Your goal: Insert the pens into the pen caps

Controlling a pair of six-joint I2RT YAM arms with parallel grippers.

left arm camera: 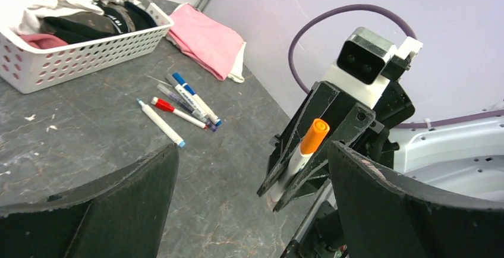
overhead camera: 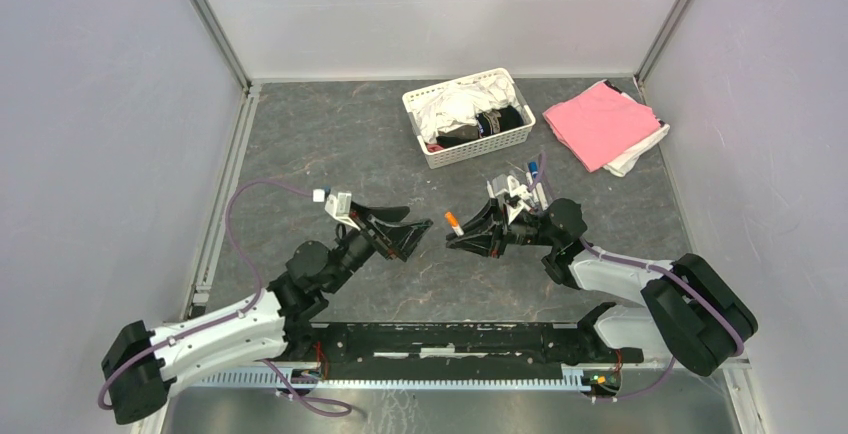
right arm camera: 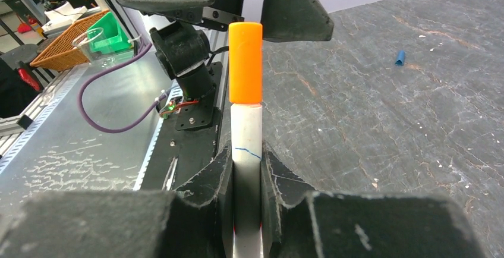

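My right gripper (overhead camera: 456, 237) is shut on a white-barrelled pen (right arm camera: 246, 163) with an orange cap (right arm camera: 245, 62) at its top, upright in the right wrist view, slightly tilted in the other views. My left gripper (overhead camera: 414, 229) stands open just left of it, its fingers facing the pen with nothing between them. On the table behind the right gripper lie several pens and markers (left arm camera: 159, 122), some capped, one with a red cap (left arm camera: 162, 104). A small blue cap (right arm camera: 400, 57) lies alone on the table, seen in the right wrist view.
A white basket (overhead camera: 435, 157) of cloths stands at the back centre. Folded pink and white cloths (overhead camera: 600, 124) lie at the back right. The left and middle table (overhead camera: 300, 134) is mostly clear; walls bound the sides and back.
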